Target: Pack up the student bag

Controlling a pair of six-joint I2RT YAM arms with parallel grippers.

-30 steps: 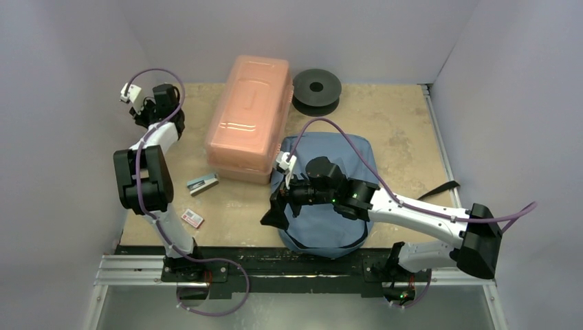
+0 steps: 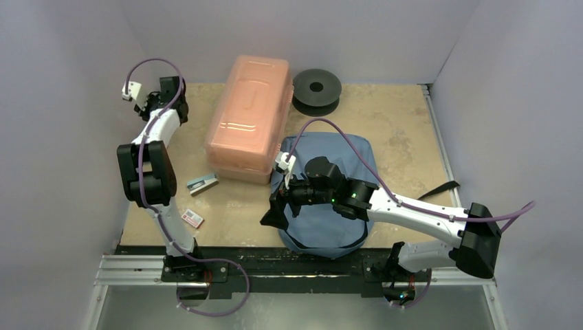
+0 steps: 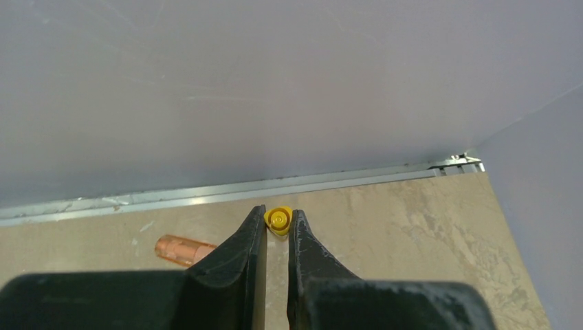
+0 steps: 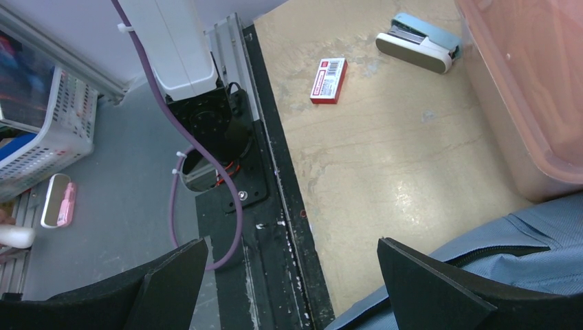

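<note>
My left gripper is shut on a slim yellow item (image 3: 280, 218), probably a pen or marker, seen end-on between the fingertips; its length is hidden. In the top view this arm reaches along the left wall to the far left corner, where its fingers are hard to make out. Above the blue bag (image 2: 320, 230) hangs my right gripper, its fingers (image 4: 172, 275) spread wide and empty. A blue-and-white stapler (image 2: 202, 183) and a small red-and-white box (image 2: 192, 218) lie left of the bag. An orange cylinder (image 3: 180, 250) rests beyond the left fingers.
A big translucent orange lidded box (image 2: 251, 117) fills the table's centre left, touching or overlapping the bag's edge. Behind the bag stands a black spool (image 2: 316, 89). A black strap (image 2: 440, 190) lies at right. The back right of the table is clear.
The left arm has shifted slightly toward the back and right, along the left wall. My right arm, the bag, the stapler and the small box stay put.
</note>
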